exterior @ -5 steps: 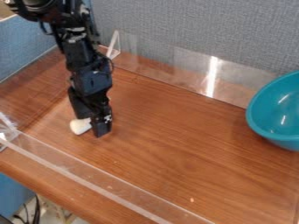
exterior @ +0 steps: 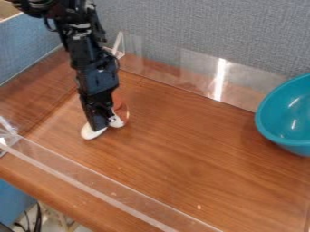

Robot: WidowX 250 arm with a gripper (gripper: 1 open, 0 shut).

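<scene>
My black gripper (exterior: 101,118) reaches down to the wooden table at the left of the middle, over a small white object (exterior: 92,132) that lies by its fingertips, with a bit of white and orange also showing just right of them. The fingers look close together; whether anything is between them is hard to tell at this size.
A teal bowl (exterior: 285,118) stands at the right edge. Clear acrylic strips run along the back and front of the table (exterior: 182,172). A grey textured wall rises behind. The middle and right front of the table are clear.
The gripper has shifted slightly and turned, so more of the white object and some orange now show around its fingertips. The bowl is unchanged.
</scene>
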